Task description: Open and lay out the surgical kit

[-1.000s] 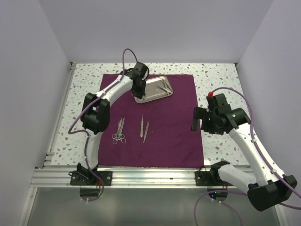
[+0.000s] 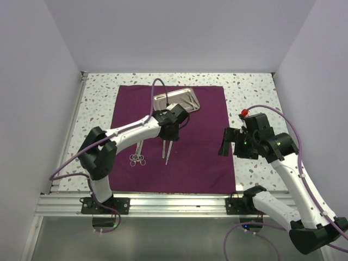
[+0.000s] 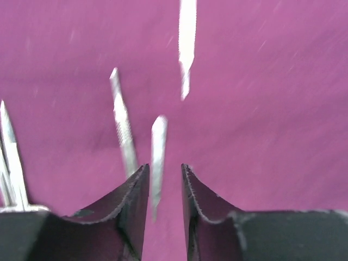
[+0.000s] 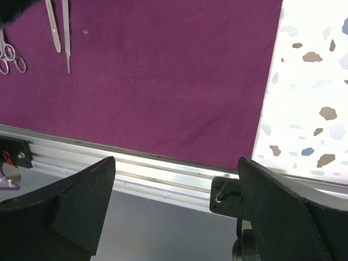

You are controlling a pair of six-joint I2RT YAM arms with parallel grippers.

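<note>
The open metal tray (image 2: pixel 174 97) rests on the purple cloth at the back, an instrument partly inside it. Scissor-like instruments (image 2: pixel 138 155) lie towards the cloth's left side. Right of them are two slim metal instruments, the left one (image 2: pixel 163 149) and the right one (image 2: pixel 169 152). A third, wider-handled instrument (image 3: pixel 187 41) shows higher up in the left wrist view, clear of the fingertips; the arm hides it from the top. My left gripper (image 2: pixel 174 137) is over the slim instruments, fingers a little apart, holding nothing. Off at the right, my right gripper stands wide open and empty.
The cloth (image 2: pixel 206 163) is bare across its right half. Speckled tabletop (image 2: pixel 253 87) shows around it, with a metal rail (image 2: pixel 174 198) along the front edge. Grey walls stand on both sides.
My left arm has come from the tray towards the front. My right arm has shifted slightly.
</note>
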